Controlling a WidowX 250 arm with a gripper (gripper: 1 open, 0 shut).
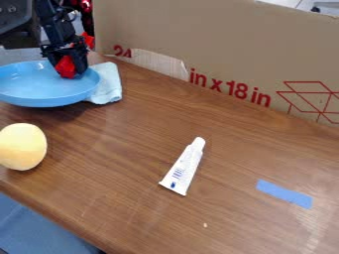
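My black gripper (pixel 65 54) is at the top left, low over a light blue plate (pixel 47 93), shut on a red object (pixel 65 67) that sits at the plate's back area; its exact shape is partly hidden by the fingers. A pale blue cloth (pixel 106 85) lies beside the plate on the right.
A yellow rounded object (pixel 22 146) lies at the front left. A white tube (pixel 184 165) and a blue tape strip (pixel 283 194) lie on the wooden table (pixel 146 218). A cardboard wall (pixel 239 45) runs along the back. The middle of the table is mostly clear.
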